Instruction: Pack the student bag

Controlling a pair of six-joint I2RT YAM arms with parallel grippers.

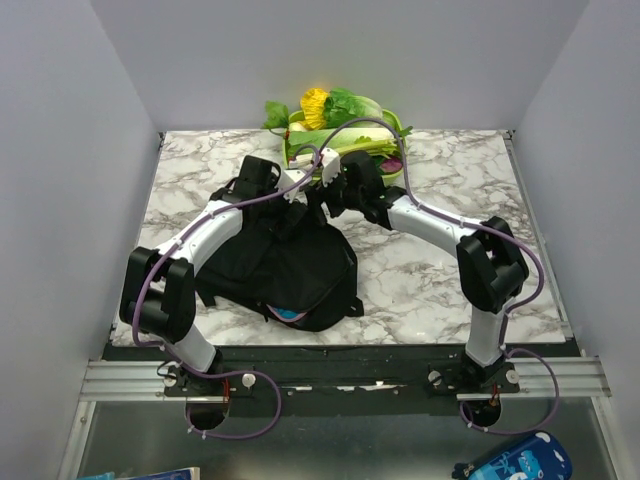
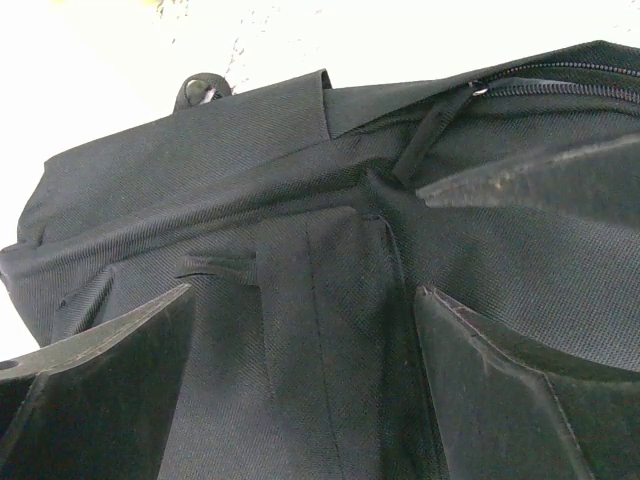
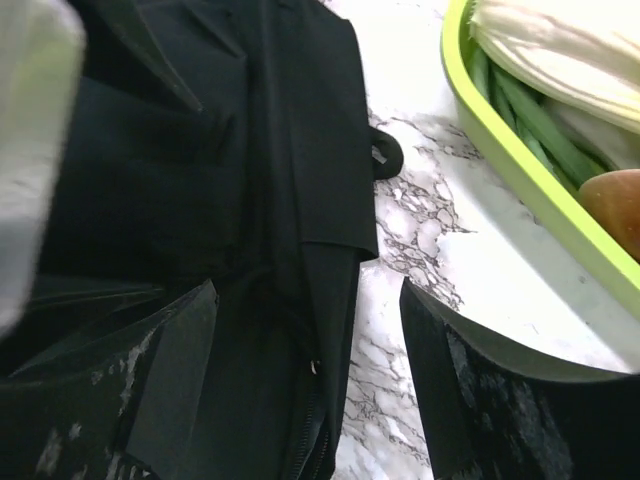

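Note:
The black bag [image 1: 300,270] lies crumpled on the marble table, a blue patch showing near its front edge. My left gripper [image 1: 290,220] hangs open over the bag's upper part; the left wrist view shows fabric and a zip [image 2: 530,88] with a pull tab between and beyond its fingers. My right gripper [image 1: 325,205] is close beside it at the bag's upper right. In the right wrist view its fingers [image 3: 470,390] stand apart over the bag's edge and the bare marble, holding nothing visible.
A green tub [image 3: 540,190] of vegetables stands behind at the back. The table's right half [image 1: 440,290] is clear. Below the table's front, a blue pencil case [image 1: 515,465] and flat items [image 1: 160,475] are visible.

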